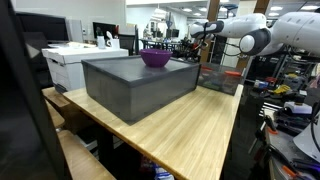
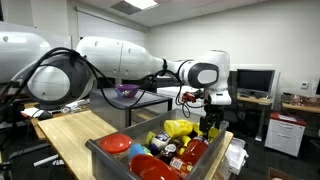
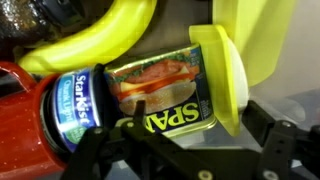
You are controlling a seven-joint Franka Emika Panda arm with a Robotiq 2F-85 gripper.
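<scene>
In the wrist view my gripper stands open above a crowded bin. A Spam can (image 3: 170, 115) with a dark blue label lies below and between the spread fingers. Close to the right finger a yellow object (image 3: 222, 75) with a pale edge stands against the can's side. To the can's left are a blue-and-white Starkist can (image 3: 76, 105) and a red container (image 3: 20, 130); a yellow banana (image 3: 105, 45) lies above them. In the second exterior view the gripper (image 2: 210, 125) reaches down into the grey bin (image 2: 118, 167).
Red lids or plates (image 2: 150, 167) and yellow items (image 2: 178, 128) fill much of the bin. A purple bowl (image 1: 155, 58) sits on a grey box (image 1: 140, 95) by the wooden table (image 1: 185, 135), whose near part is clear.
</scene>
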